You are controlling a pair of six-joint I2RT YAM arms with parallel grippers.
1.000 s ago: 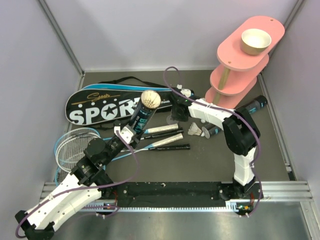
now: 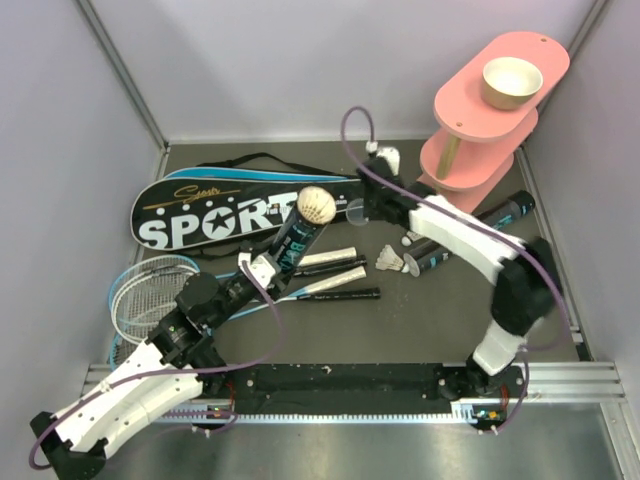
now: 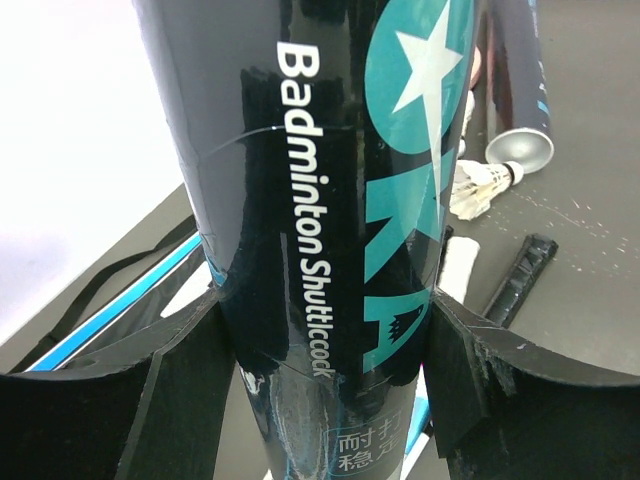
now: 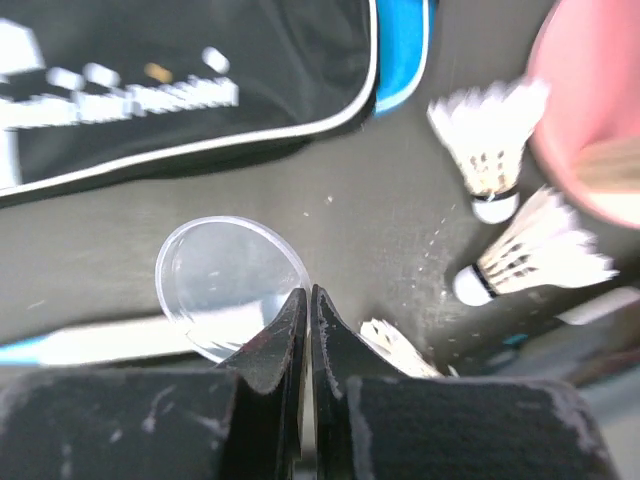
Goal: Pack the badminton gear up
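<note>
My left gripper (image 2: 268, 272) is shut on a dark shuttlecock tube (image 2: 297, 240), tilted, with a white shuttlecock (image 2: 317, 205) showing in its uncovered upper end. In the left wrist view the tube (image 3: 320, 200) fills the space between the fingers. A clear round lid (image 4: 235, 285) hangs at the fingertips of my right gripper, which is shut on its thin edge. From the top, that lid (image 2: 357, 212) is over the right end of the black SPORT bag (image 2: 240, 212). Rackets (image 2: 150, 300) lie at left, their handles (image 2: 340, 294) pointing right.
Loose shuttlecocks (image 2: 390, 259) lie near a second tube (image 2: 430, 258) on the right. A pink tiered stand (image 2: 500, 60) with a bowl (image 2: 510, 80) rises at the back right. The front middle of the table is free.
My right arm has swung up and toward the back right, blurred by motion, carrying the clear lid along. The left gripper and its tube have shifted slightly to the right.
</note>
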